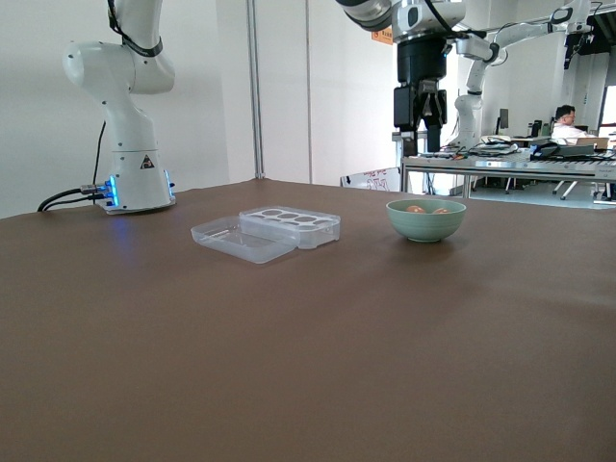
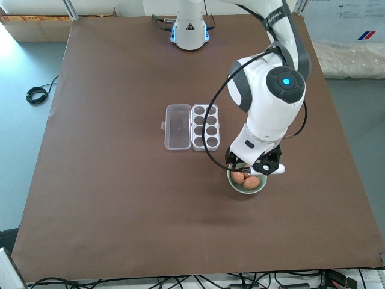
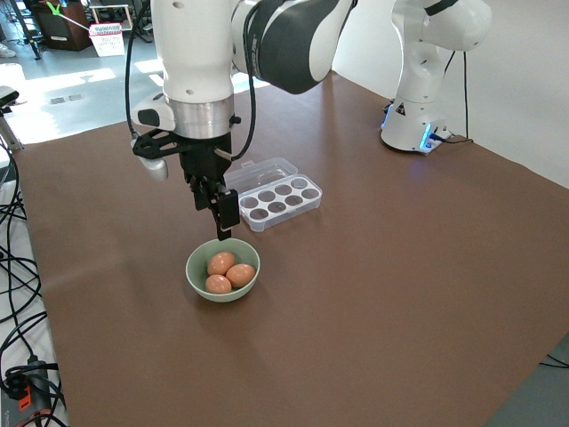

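My black gripper [image 3: 222, 229] hangs above a pale green bowl [image 3: 196, 271] that holds brown eggs [image 3: 241, 276]; in the top view the gripper [image 1: 420, 144] is well above the bowl [image 1: 424, 223]. Its fingers are open. The bowl [image 2: 255, 189] is partly hidden under my wrist in the left view. Beside it lies an open clear plastic egg box with a white insert of round, empty-looking wells [image 3: 277, 197] and a lid [image 1: 223, 241].
My white arm base [image 2: 190, 33] stands at the table's far edge, with cables. The brown tabletop [image 2: 132, 211] is otherwise clear. Cables run along the outside of the table's edge.
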